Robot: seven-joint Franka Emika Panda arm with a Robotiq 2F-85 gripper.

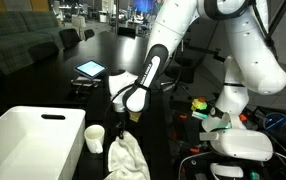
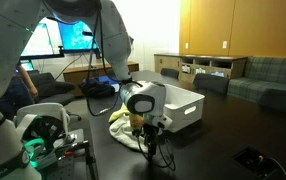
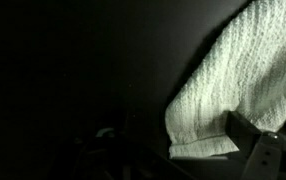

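Observation:
A pale cloth (image 1: 129,160) lies crumpled on the dark table, and its near corner shows large in the wrist view as ribbed white fabric (image 3: 208,95). My gripper (image 1: 125,125) points down at the cloth's far end, low over the table. It stands open, one dark finger (image 3: 248,135) overlapping the fabric in the wrist view and the other side lost in shadow. The cloth's edge reaches between the fingers; whether they touch it I cannot tell. In exterior view 2 the arm partly hides the cloth (image 2: 126,131).
A white mug (image 1: 94,138) stands just left of the cloth. Further left is a large white open box (image 1: 58,150), also visible behind the arm as a white bin (image 2: 184,108). A tablet-like panel (image 1: 90,69) lies further back. Right of the cloth the table is bare.

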